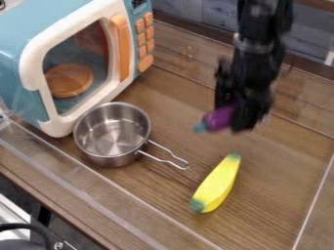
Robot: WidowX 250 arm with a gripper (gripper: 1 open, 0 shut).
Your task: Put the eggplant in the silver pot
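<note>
Blurred by motion, my gripper (235, 115) is shut on the purple eggplant (218, 119) and holds it above the wooden table. The eggplant's teal-green end (200, 128) sticks out on the left, toward the pot, while its other end is hidden by the dark fingers. To the left stands the silver pot (84, 132), upright and empty, its wire handle (167, 156) pointing right. A clear gap lies between eggplant and pot.
A yellow banana toy (216, 184) with green tips lies in front of the gripper. Behind the pot is a blue and white toy microwave (53, 49), its door side facing the table. The table's right side (280, 186) is bare.
</note>
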